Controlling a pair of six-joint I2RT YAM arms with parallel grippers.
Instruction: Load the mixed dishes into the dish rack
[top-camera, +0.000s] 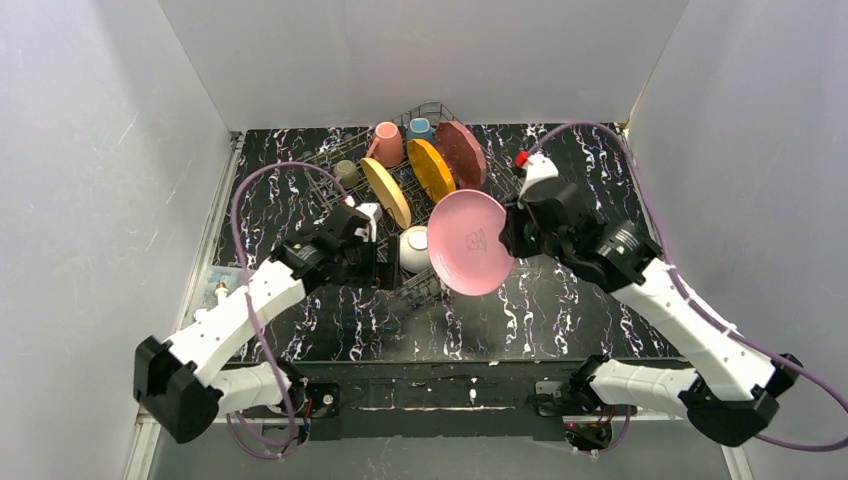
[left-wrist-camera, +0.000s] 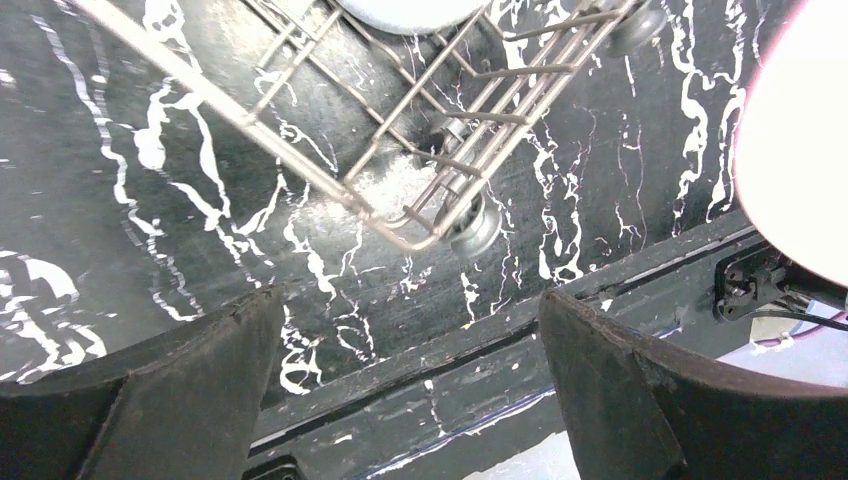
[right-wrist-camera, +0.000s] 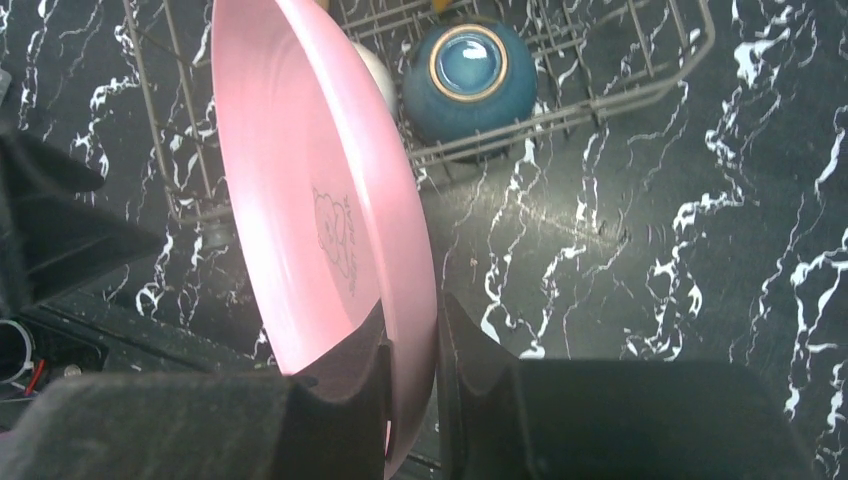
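A pink plate (top-camera: 466, 243) is held up over the front of the wire dish rack (top-camera: 505, 180), its printed face toward the top camera. My right gripper is shut on the plate's rim. Left of the plate, my left gripper stands open with nothing between its fingers. Cream (top-camera: 386, 193), yellow (top-camera: 432, 174) and dark red (top-camera: 461, 155) plates stand on edge in the rack. A white bowl (top-camera: 414, 250) sits in its front part, partly behind the pink plate. Beside it in the right wrist view is an upside-down blue bowl (right-wrist-camera: 469, 80).
At the rack's back are a pink mug (top-camera: 387, 145), a blue cup (top-camera: 419, 129) and a small greenish cup (top-camera: 346, 173). The counter right of the rack is clear. A small clear box (top-camera: 222, 285) lies at the left edge.
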